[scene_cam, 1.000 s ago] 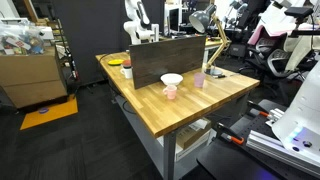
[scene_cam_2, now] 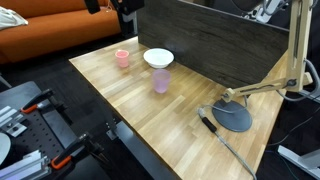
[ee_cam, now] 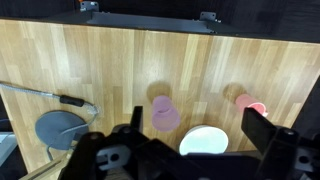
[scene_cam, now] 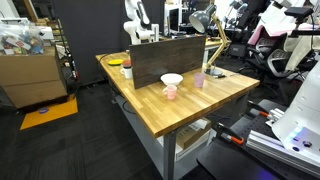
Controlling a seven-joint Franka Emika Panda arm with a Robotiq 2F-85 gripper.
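Note:
On the wooden table stand a pink cup (scene_cam_2: 123, 58), a white bowl (scene_cam_2: 158, 57) and a purple cup (scene_cam_2: 161, 80). The wrist view looks down on the purple cup (ee_cam: 165, 114), the bowl (ee_cam: 204, 140) and the pink cup (ee_cam: 251, 104). My gripper is open, its dark fingers set wide apart at the lower part of that view, with nothing held between them. Exterior view 2 has the gripper (scene_cam_2: 111, 12) at the top edge, high above the table and clear of all three dishes.
A dark upright panel (scene_cam_2: 215, 48) closes off the table behind the bowl. A lamp with a round base (scene_cam_2: 232, 116) and a cable with a dark handle (scene_cam_2: 209, 124) occupy one end. Bare wood (scene_cam_2: 170, 115) lies between handle and cups.

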